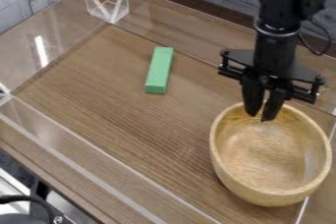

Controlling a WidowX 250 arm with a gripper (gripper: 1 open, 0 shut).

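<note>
A black gripper [262, 108] hangs from the arm at the right, its fingertips at the back rim of a large cream oval bowl [269, 174]. Whether the fingers are open or shut is hard to make out. Left of the gripper a green block [159, 70] lies flat on the wooden table [105, 120].
A small clear plastic V-shaped piece [108, 4] stands at the back left. Black cables show at the bottom left corner and behind the arm. The left and middle of the table are mostly clear.
</note>
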